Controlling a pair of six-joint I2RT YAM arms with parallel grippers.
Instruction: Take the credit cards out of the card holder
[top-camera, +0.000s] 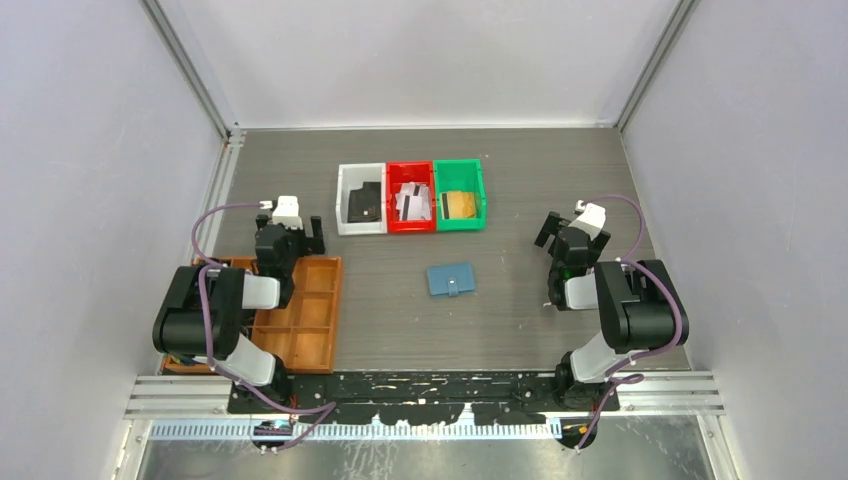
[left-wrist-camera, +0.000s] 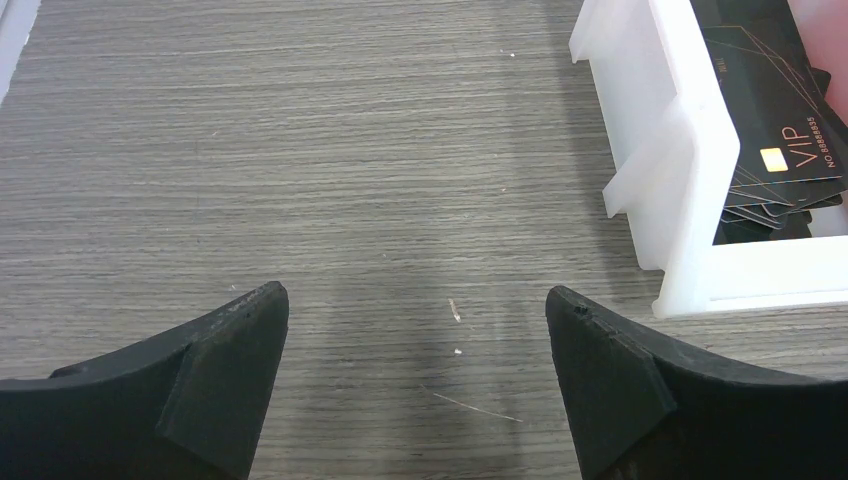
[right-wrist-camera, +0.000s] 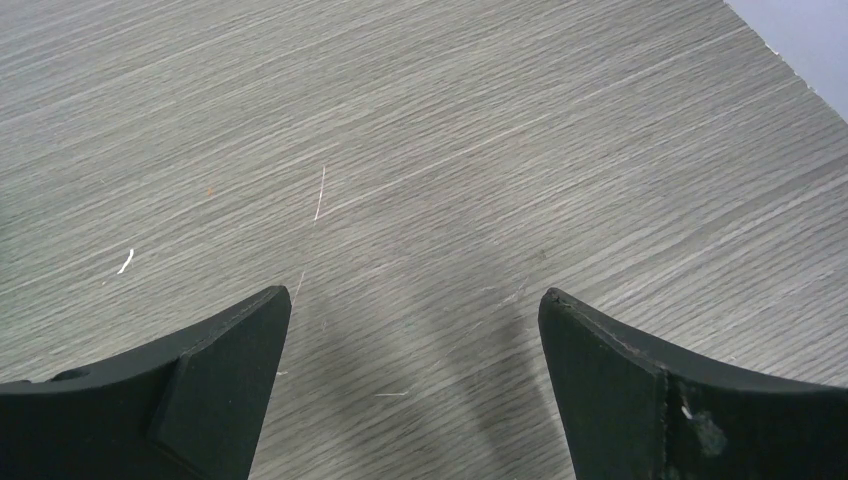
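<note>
A blue card holder (top-camera: 451, 279) with a snap strap lies closed on the middle of the table, so any cards inside are hidden. My left gripper (top-camera: 290, 228) is over the left side of the table, left of the white bin, open and empty; its two black fingers frame bare table in the left wrist view. My right gripper (top-camera: 572, 228) is on the right side, well apart from the holder, also open with only table between its fingers.
Behind the holder stand a white bin (top-camera: 342, 200) with black cards, a red bin (top-camera: 410, 225) with pale cards and a green bin (top-camera: 474, 175) with yellow cards. A wooden compartment tray (top-camera: 315, 340) lies under the left arm. The table around the holder is clear.
</note>
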